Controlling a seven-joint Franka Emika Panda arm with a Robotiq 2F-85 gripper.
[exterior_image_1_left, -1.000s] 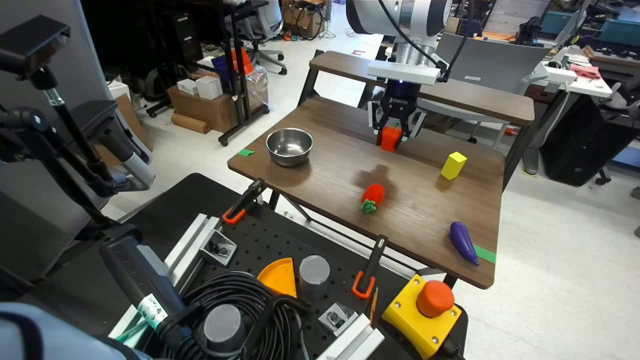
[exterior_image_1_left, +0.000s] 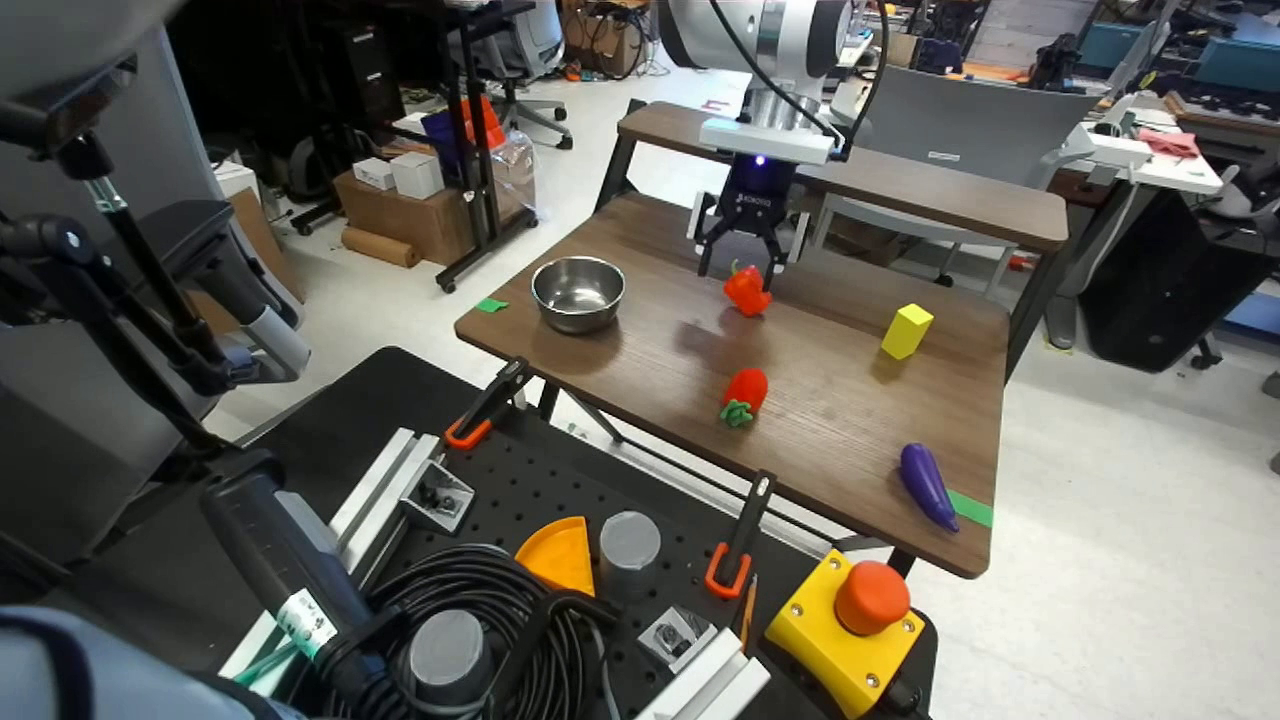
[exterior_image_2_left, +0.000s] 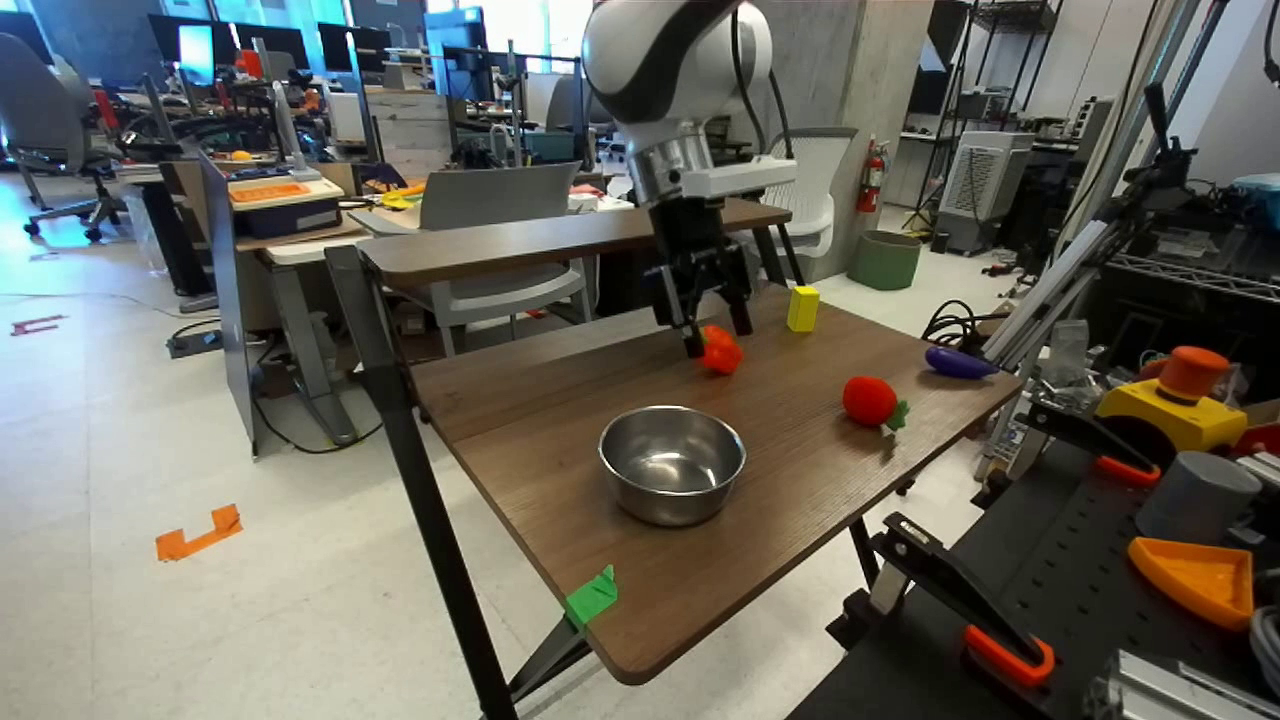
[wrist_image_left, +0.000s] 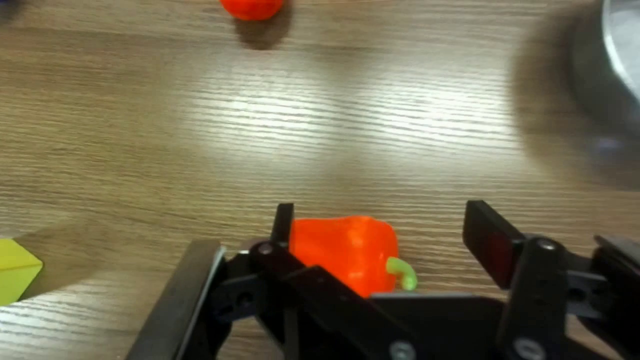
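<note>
My gripper (exterior_image_1_left: 739, 275) hangs over the far part of the table, fingers apart and open. A red-orange bell pepper (exterior_image_1_left: 747, 292) is by the fingertips, tilted. In the wrist view the pepper (wrist_image_left: 348, 252) lies against or right beside the left finger (wrist_image_left: 282, 225), its green stem pointing right. A wide gap separates it from the right finger (wrist_image_left: 489, 240), so it is not clamped. Its lower part is hidden behind the gripper there. In exterior view 2 the pepper (exterior_image_2_left: 720, 352) shows just below the fingers; whether it touches the table I cannot tell.
An empty steel bowl (exterior_image_1_left: 578, 295) stands at the table's left. A red strawberry-like toy (exterior_image_1_left: 745, 394) lies near the front edge, a yellow block (exterior_image_1_left: 907, 331) stands at the right, and a purple eggplant (exterior_image_1_left: 927, 485) lies at the front right corner. Bare wood separates them.
The gripper has moved left, toward the bowl's side. Earlier the pepper sat upright between its fingers; now it is tilted, lower against the fingers, which stand apart. Other table objects have not moved.
</note>
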